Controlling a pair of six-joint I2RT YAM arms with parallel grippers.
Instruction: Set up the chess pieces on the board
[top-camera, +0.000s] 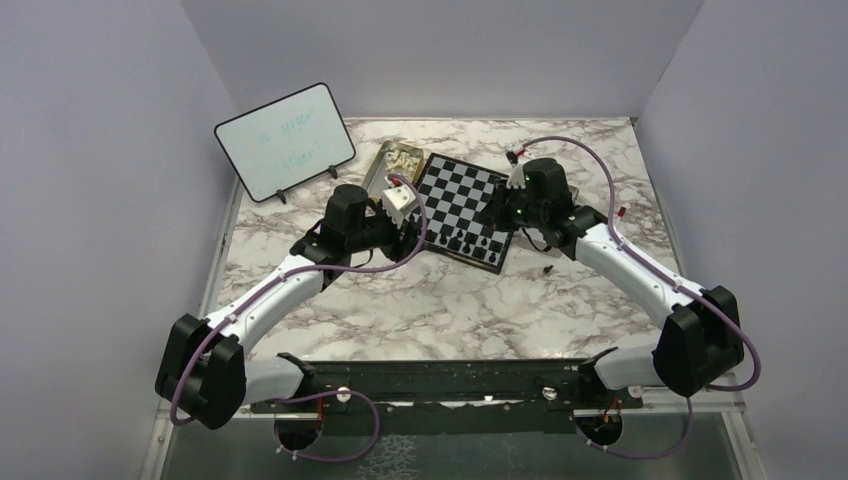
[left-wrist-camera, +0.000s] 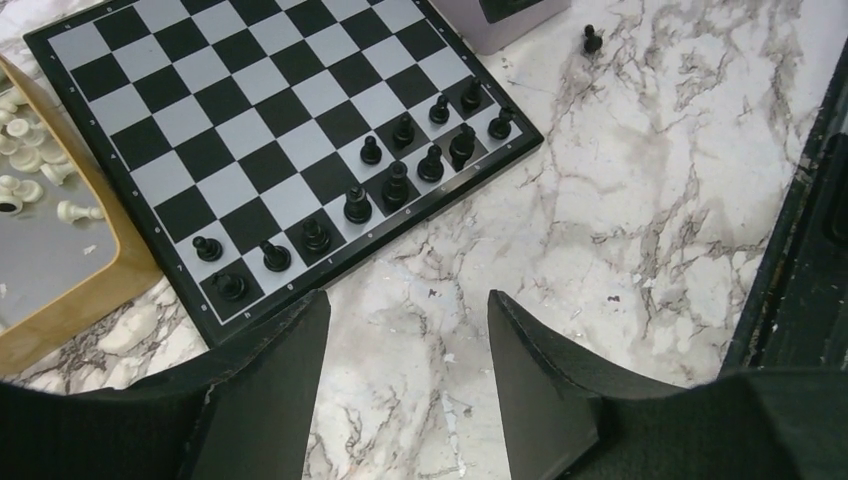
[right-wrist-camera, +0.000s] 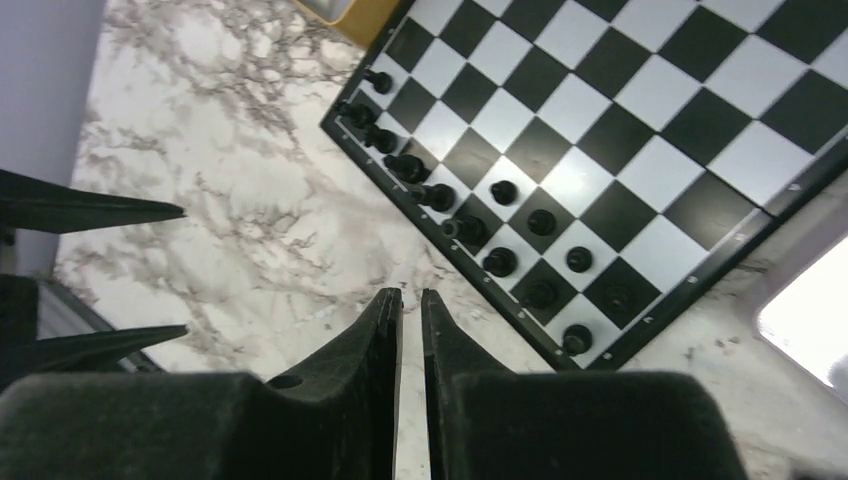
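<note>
The chessboard (left-wrist-camera: 232, 147) holds several black pieces along its near edge, including a tall one (left-wrist-camera: 395, 185). A lone black piece (left-wrist-camera: 591, 40) lies off the board on the marble, on its side. My left gripper is open over bare marble beside the board's near edge, with nothing between its fingers. My right gripper hangs above the board's near side, its fingers apart by only a narrow gap, nothing visible between them. The white pieces (left-wrist-camera: 28, 150) lie jumbled in a tan box (left-wrist-camera: 120, 225) left of the board.
A light container (right-wrist-camera: 810, 300) sits right of the board, partly hidden by the right arm in the top view. A whiteboard (top-camera: 284, 140) stands at the back left. The front of the marble table (top-camera: 440, 320) is clear.
</note>
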